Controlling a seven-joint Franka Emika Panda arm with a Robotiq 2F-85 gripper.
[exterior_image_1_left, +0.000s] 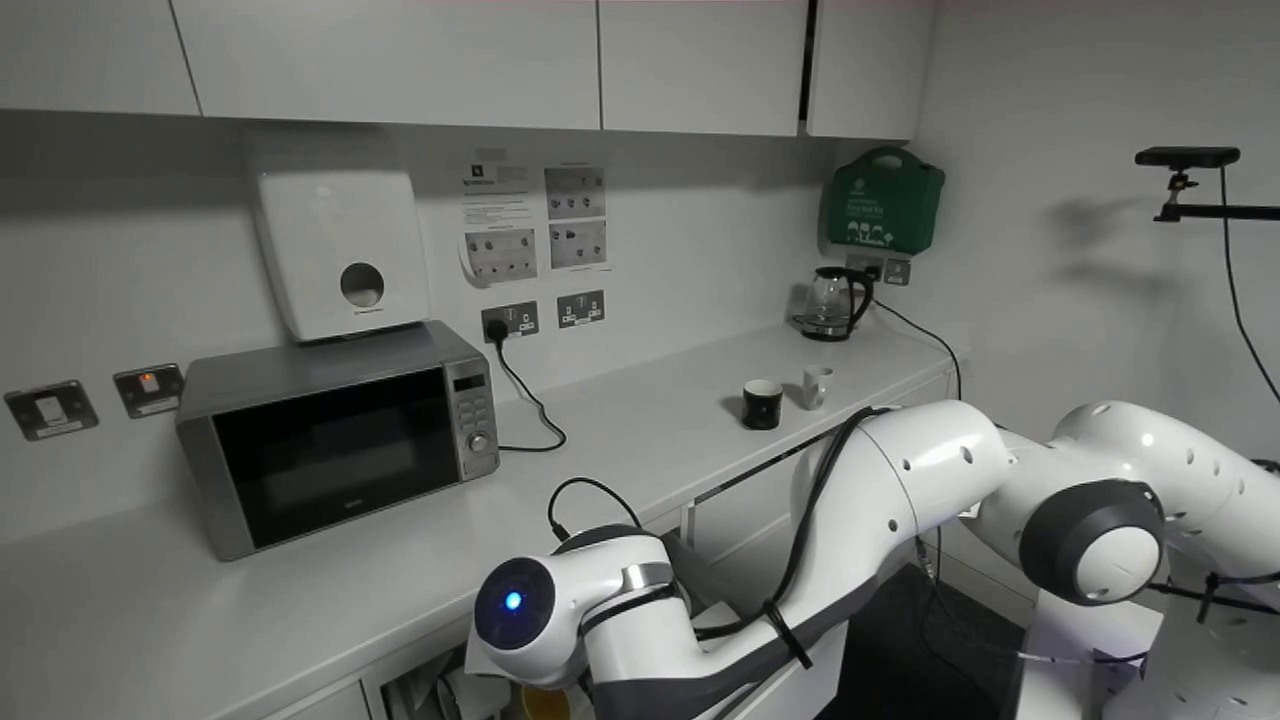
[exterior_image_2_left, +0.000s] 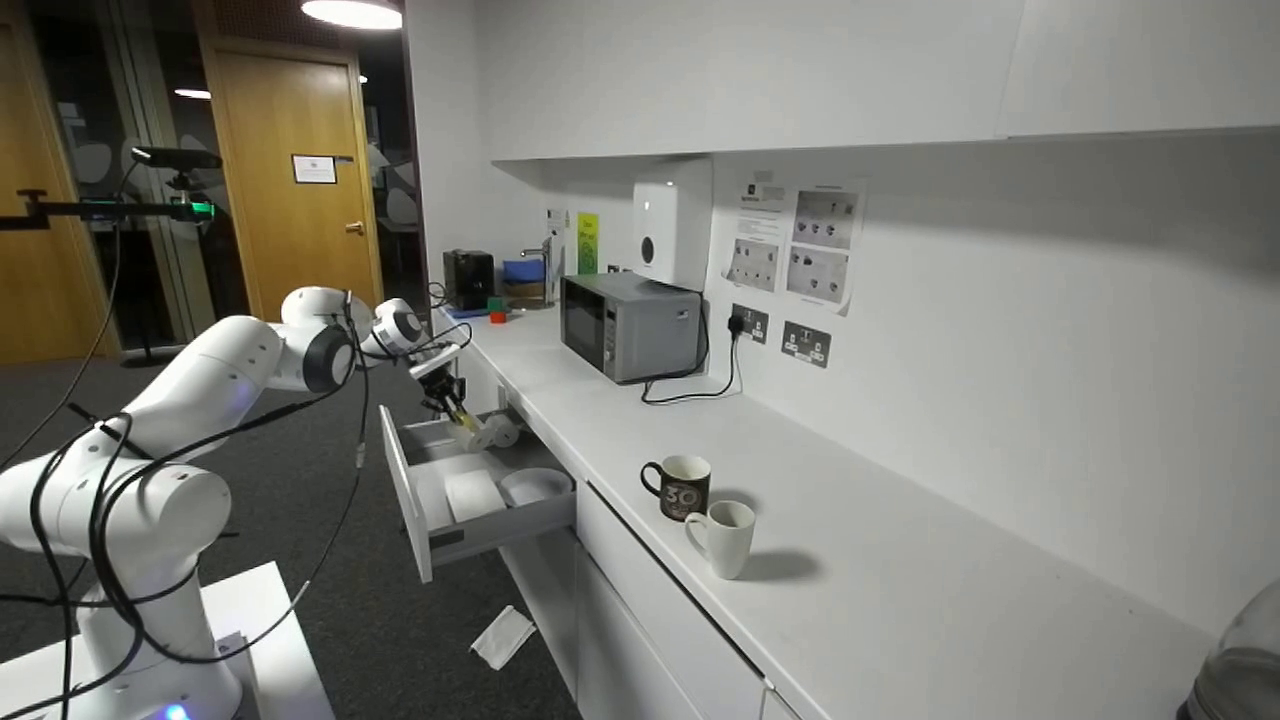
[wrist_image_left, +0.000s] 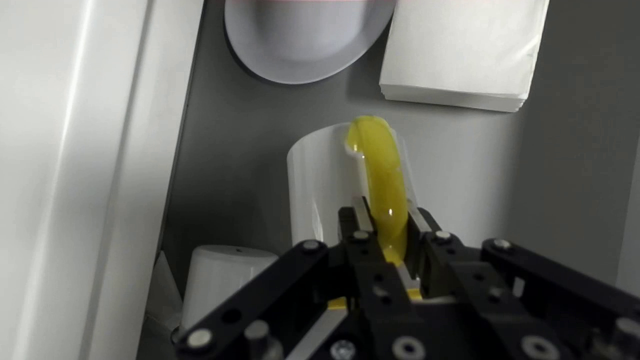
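Note:
A white mug (wrist_image_left: 319, 171) with a yellow handle (wrist_image_left: 384, 165) and a yellow rim lies on its side in the open drawer (exterior_image_2_left: 510, 518), handle facing up. My gripper is shut on that handle, one finger on each side of it. Beyond it in exterior view 2, the gripper (exterior_image_2_left: 456, 406) reaches down into the drawer's far part. The arm hides the fingers in exterior view 1. Whether the mug touches the drawer floor, I cannot tell.
Inside the drawer are a grey-white bowl (wrist_image_left: 300, 57), a stack of white napkins (wrist_image_left: 459, 48) and another white cup (wrist_image_left: 225, 270). On the counter stand a black mug (exterior_image_2_left: 685, 486), a white mug (exterior_image_2_left: 723, 538) and a microwave (exterior_image_2_left: 636, 326).

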